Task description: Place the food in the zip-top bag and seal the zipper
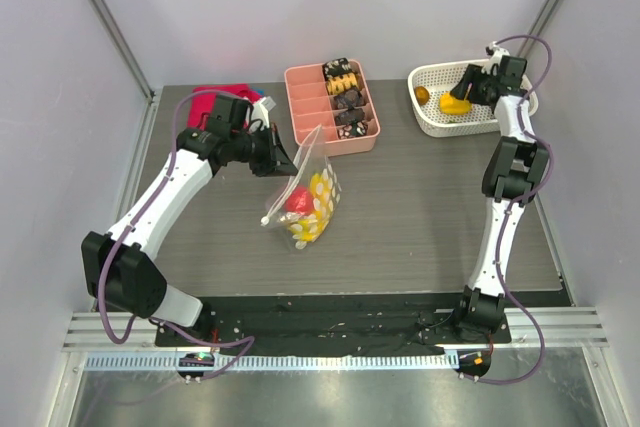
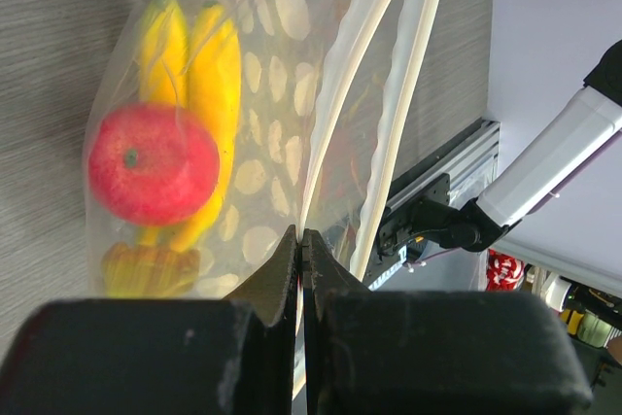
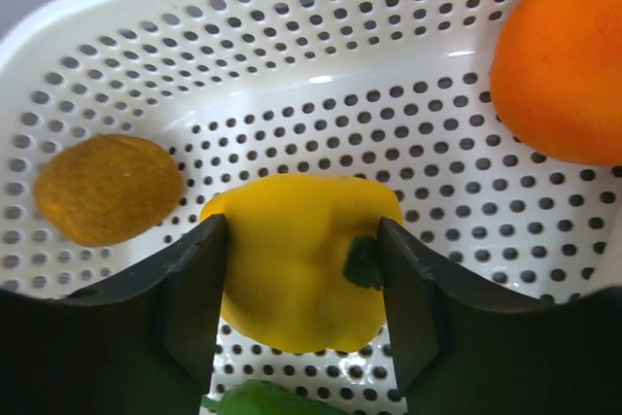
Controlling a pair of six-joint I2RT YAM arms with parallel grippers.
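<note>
The clear zip top bag (image 1: 318, 209) stands on the table, holding a red fruit (image 2: 153, 164) and yellow bananas (image 2: 209, 94). My left gripper is shut on the rim of its open top, by the zipper strip (image 2: 340, 85). In the white basket (image 1: 440, 122), my right gripper has its fingers on either side of a yellow pepper (image 3: 301, 279); whether they grip it firmly I cannot tell. A brown potato (image 3: 107, 187), an orange fruit (image 3: 559, 65) and a green item (image 3: 267, 400) lie around the pepper.
A pink divided tray (image 1: 310, 107) with several items stands at the back centre. A red cloth (image 1: 205, 102) lies at the back left. The table between the bag and the basket is clear.
</note>
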